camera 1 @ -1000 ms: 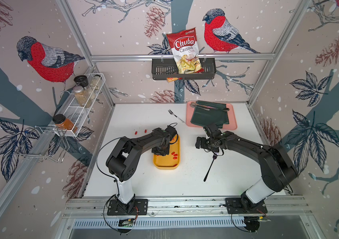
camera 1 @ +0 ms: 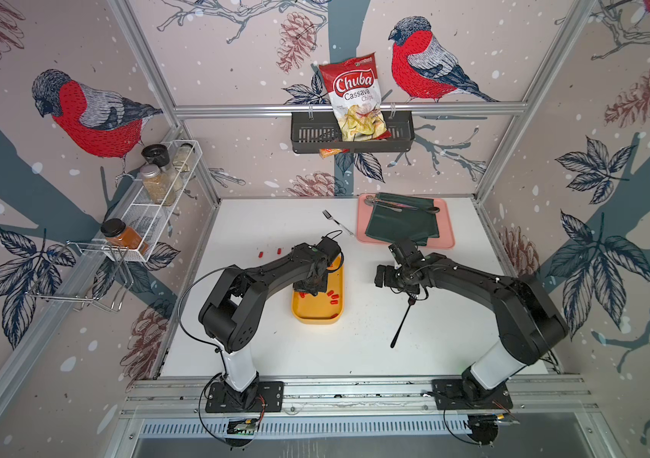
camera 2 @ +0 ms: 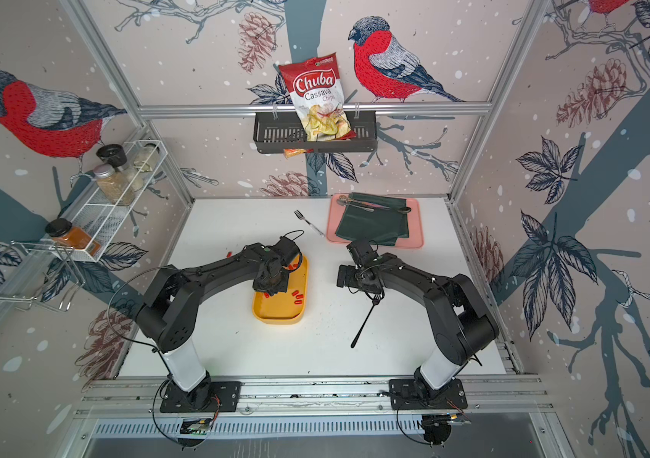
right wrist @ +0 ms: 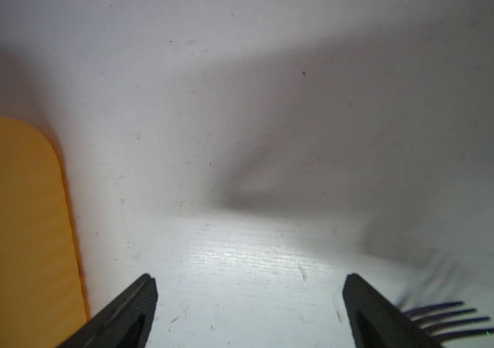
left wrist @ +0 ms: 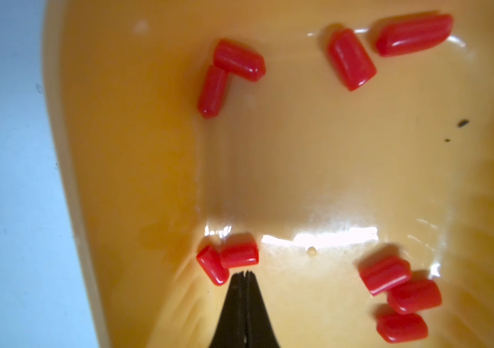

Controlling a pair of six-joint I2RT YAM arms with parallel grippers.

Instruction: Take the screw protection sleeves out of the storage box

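Note:
The orange storage box (camera 1: pixel 317 313) holds several red sleeves (left wrist: pixel 352 58), lying in small groups; the left wrist view shows them closely. My left gripper is over the box, shut with nothing seen between its fingers, just below a pair of sleeves (left wrist: pixel 239 254). Two loose red sleeves (camera 1: pixel 279 251) lie on the table behind and left of the box. My right gripper stands open and empty over bare table right of the box, whose wall (right wrist: pixel 21 220) shows in the right wrist view.
A fork (camera 1: pixel 338 222) lies behind the box. A pink tray (camera 1: pixel 447 233) with dark cloths and utensils sits at the back right. A dark long-handled utensil (camera 1: pixel 401 328) lies under the right arm. The white table (camera 1: pixel 203 351) is clear at front left.
My left gripper and wrist have moved slightly over the box, and the box sits a touch further left than a second ago. The left gripper's fingers closed beside a pair of red sleeves in the box and caught neither of them. The right arm is nearly still.

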